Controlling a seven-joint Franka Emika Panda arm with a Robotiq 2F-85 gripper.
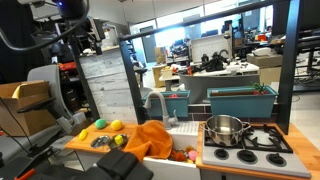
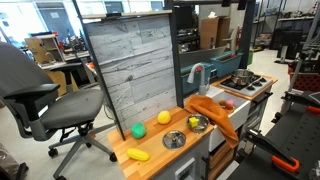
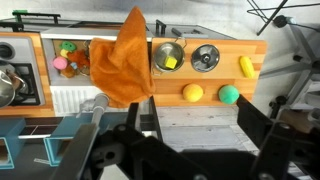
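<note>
High above the toy kitchen counter, my gripper hangs open with nothing between its fingers. An orange cloth lies over the counter and the sink's edge. Beside it in the wrist view are a small metal pot with a yellow piece inside, and a metal lid. A yellow banana-shaped toy, a green round toy and a yellow round toy rest apart on the wood. Several toy fruits sit in the sink.
A large pot stands on the stove. The grey faucet rises behind the sink. A grey plank wall backs the counter, with a blue bin behind the stove. An office chair stands beside the counter.
</note>
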